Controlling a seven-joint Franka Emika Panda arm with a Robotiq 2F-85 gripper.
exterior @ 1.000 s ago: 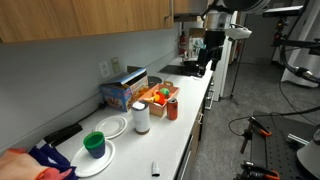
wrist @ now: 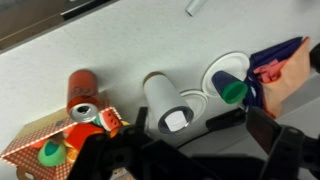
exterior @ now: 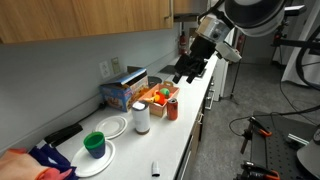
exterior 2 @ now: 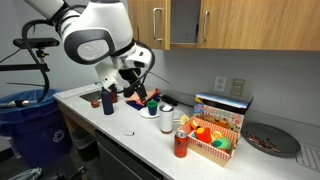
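Note:
My gripper reaches into the lower part of the wrist view with its two dark fingers spread apart; it is open and nothing shows between them. It hangs above the counter, clear of the objects. Below it in the wrist view are a white canister [wrist: 162,98] with a dark lid, a red can [wrist: 83,88], and a green cup [wrist: 234,91] beside a white plate [wrist: 216,72]. A checkered basket [wrist: 25,143] holds colourful play food at the lower left. In exterior view 2 the canister [exterior 2: 166,120] stands left of the red can [exterior 2: 181,145].
A boxed item [exterior: 124,88] stands against the wall behind the basket. Folded cloth [exterior: 60,164] lies at the counter's near left. A small white stick [exterior: 155,169] rests near the front edge, with bare counter [exterior: 170,145] around it. Cabinets [exterior 2: 258,24] hang overhead.
The arm has moved across from the back right towards the counter, and its gripper is now nearer the red can and basket. The objects on the counter have stayed put.

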